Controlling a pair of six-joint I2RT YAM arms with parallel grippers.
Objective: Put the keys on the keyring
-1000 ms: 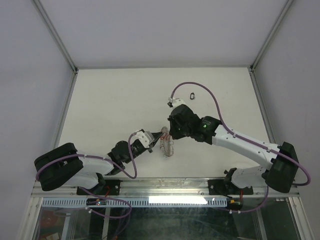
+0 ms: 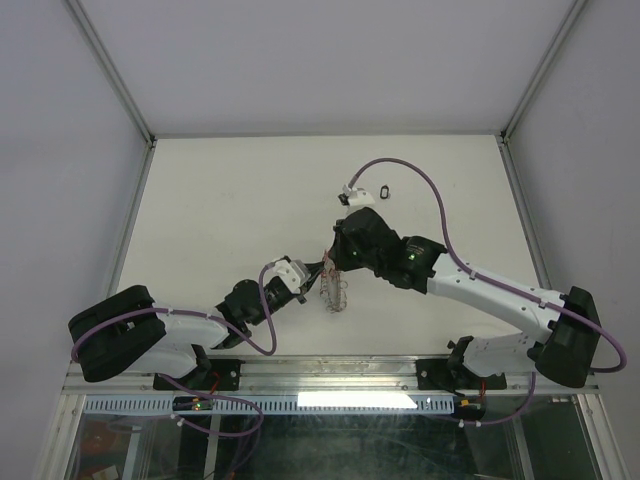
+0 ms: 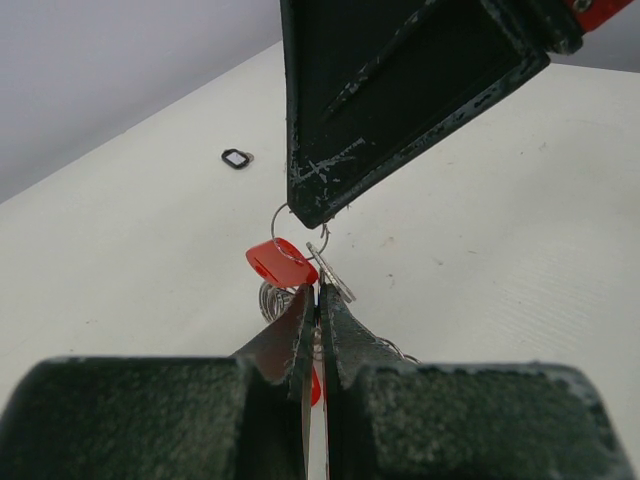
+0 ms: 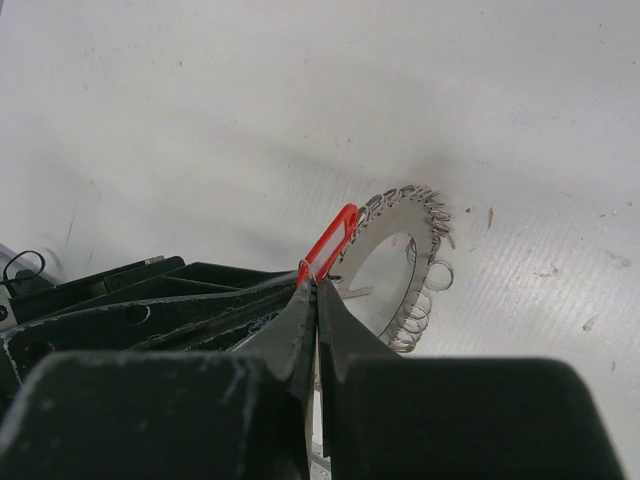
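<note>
Over the middle of the table my two grippers meet tip to tip, the left (image 2: pixel 323 266) from the left and the right (image 2: pixel 337 265) from above right. Both are shut. A thin wire ring (image 3: pixel 276 238) hangs at the tip of the right gripper in the left wrist view. Just beyond the left fingertips show a red tag (image 3: pixel 280 264) and a flat silver piece (image 3: pixel 333 278); whether the fingers pinch either is unclear. The red tag (image 4: pixel 331 243) also shows above the right fingertips. Below lies a loop of small metal rings (image 4: pixel 408 325).
A small black-rimmed object (image 2: pixel 385 192) lies alone at the back right of the white table. Around the grippers the surface is clear. Cables arch over the right arm and loop beside the left.
My right gripper has shifted slightly, its tip now closer to the left gripper's tip and its rear end a little higher in the top view. The left arm stays put.
</note>
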